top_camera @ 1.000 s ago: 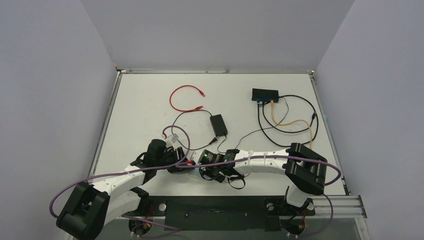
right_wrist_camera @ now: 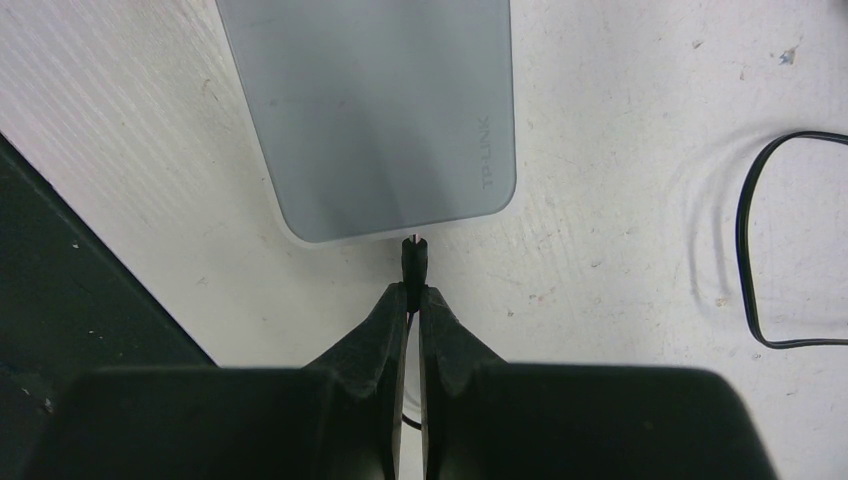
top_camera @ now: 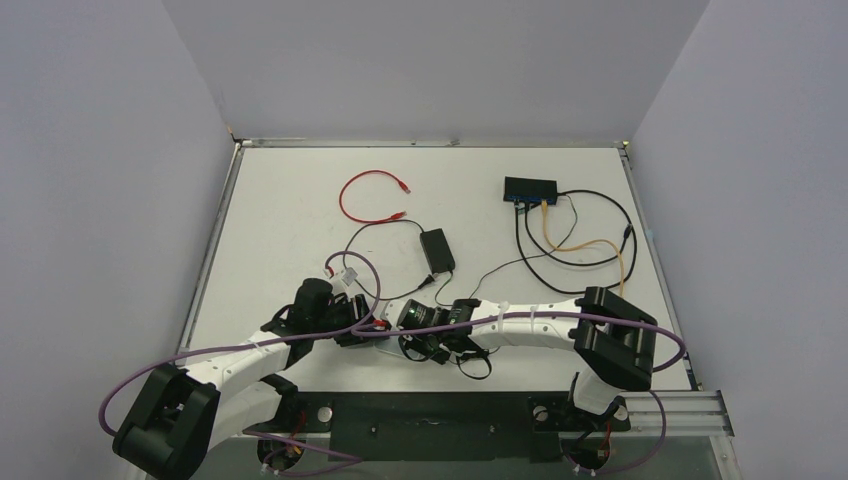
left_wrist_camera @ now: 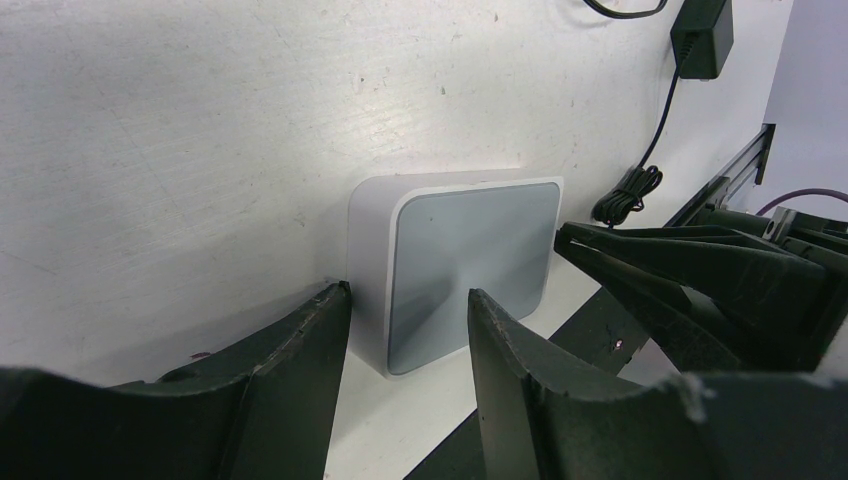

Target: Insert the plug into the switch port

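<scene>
A grey TP-LINK switch (right_wrist_camera: pixel 380 110) with a pale rim lies on the table. My right gripper is shut on the thin black plug (right_wrist_camera: pixel 414 262), whose cable trails back between the fingers. The plug's light tip meets the switch's near edge; whether it has entered a port cannot be told, as the port is hidden. In the left wrist view, the fingers of my left gripper stand apart astride the near end of the switch (left_wrist_camera: pixel 470 255), one close against its side wall. Both arms mostly cover the switch in the top view.
A black power adapter (top_camera: pixel 437 250) lies beyond the grippers, with a red cable (top_camera: pixel 343 196) farther back. At the back right, a black box (top_camera: pixel 530 190) has several cables plugged in. A thin black cable (right_wrist_camera: pixel 744 240) loops right of the switch.
The right arm's elbow has shifted very slightly to the right. Otherwise both arms and the objects look unchanged.
</scene>
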